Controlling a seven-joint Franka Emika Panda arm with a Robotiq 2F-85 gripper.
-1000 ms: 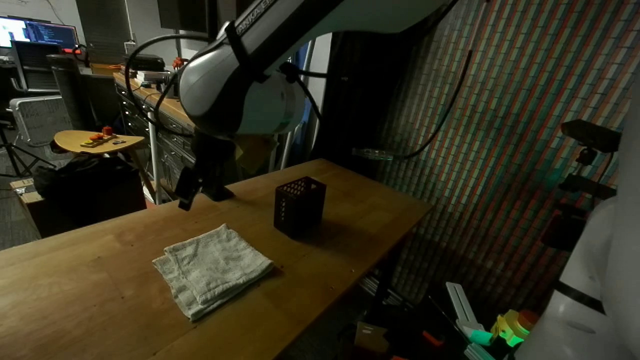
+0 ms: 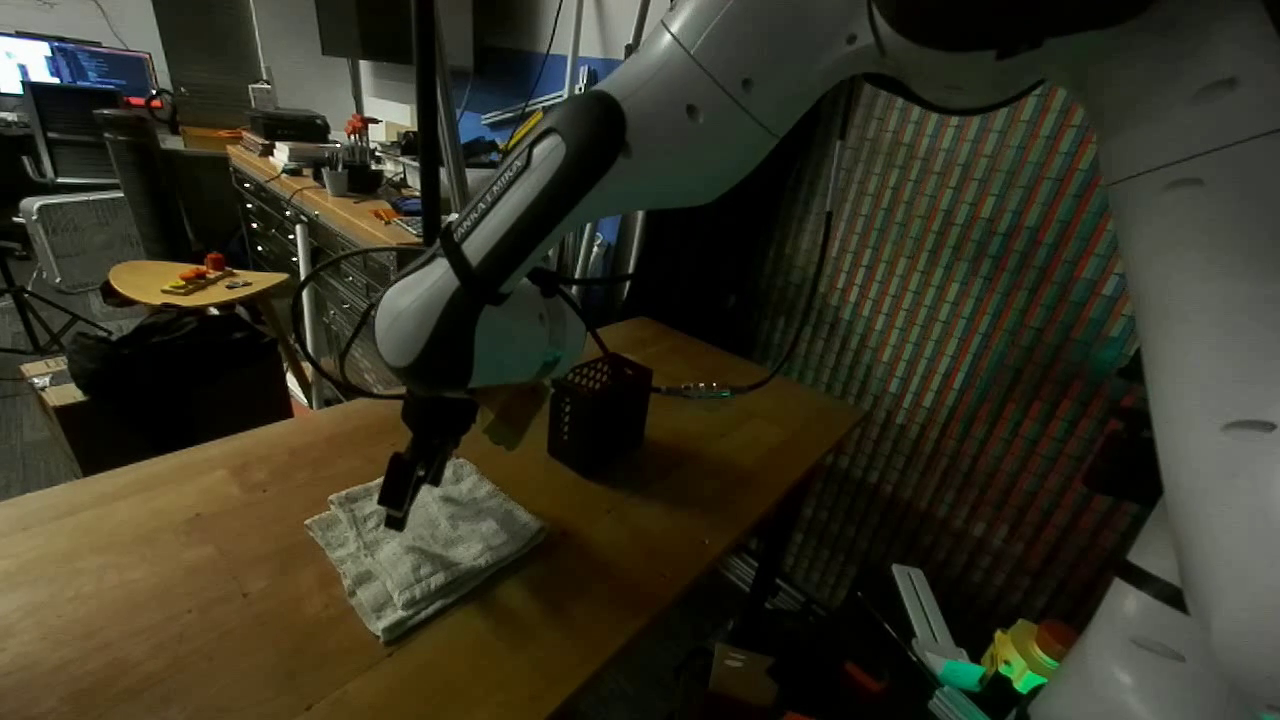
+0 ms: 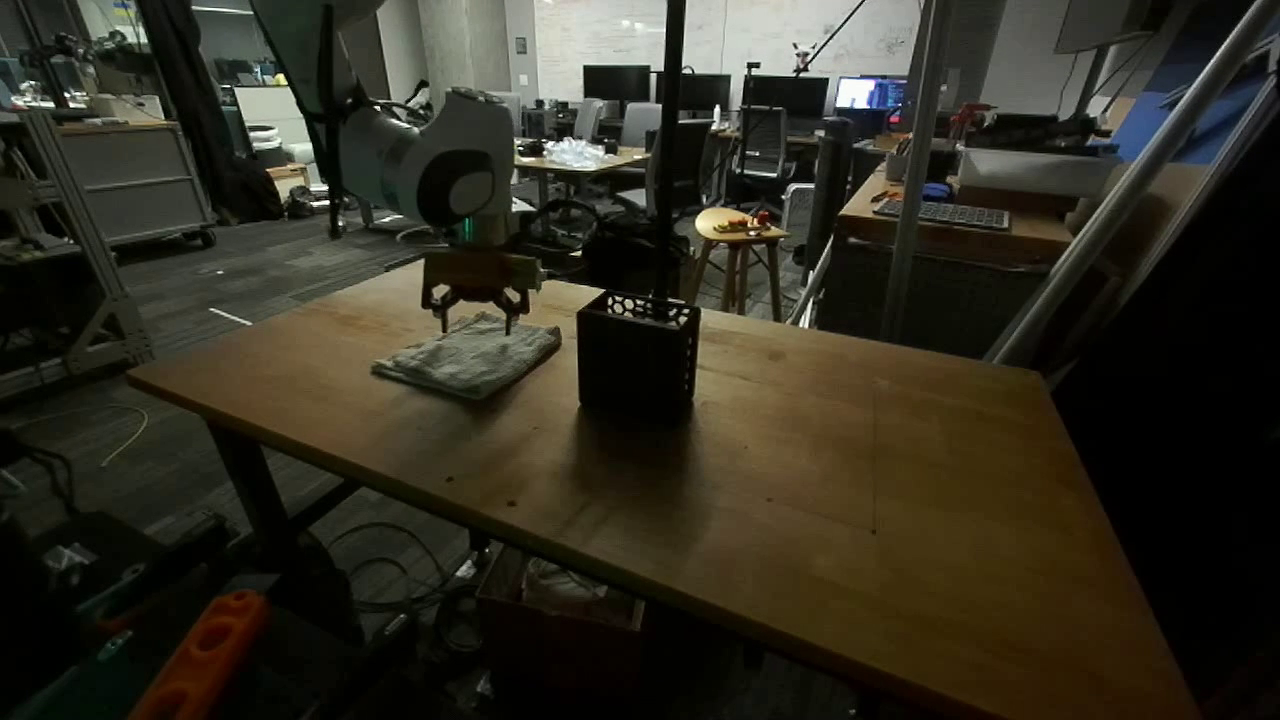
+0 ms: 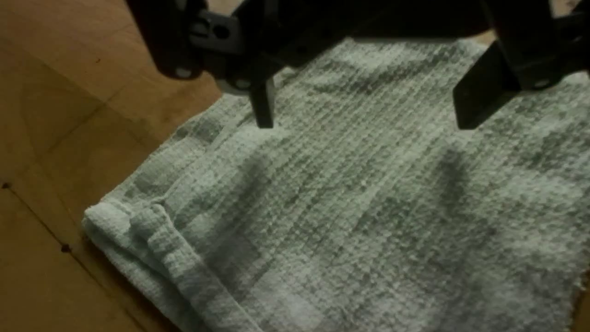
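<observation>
A folded, pale grey-green towel (image 2: pixel 438 546) lies flat on the wooden table, its layered edges showing at one corner. The wrist view shows its ribbed cloth (image 4: pixel 354 182) filling most of the picture. My gripper is over the towel with its two fingers wide apart and nothing between them. Dark finger shadows fall on the cloth below the tips, so they seem to stand a little above it. From the second exterior side, both fingers of the gripper (image 3: pixel 476 329) point down over the towel's far part (image 3: pixel 474 356).
A black perforated basket (image 3: pixel 636 360) stands on the table beside the towel, close to the arm. Bare tabletop (image 3: pixel 864 480) stretches away on the basket's other side. A dark pole (image 3: pixel 669 144) rises behind the basket in that view.
The arm has come down from high above the table, bringing the gripper low over the towel. Towel and basket lie where they were.
</observation>
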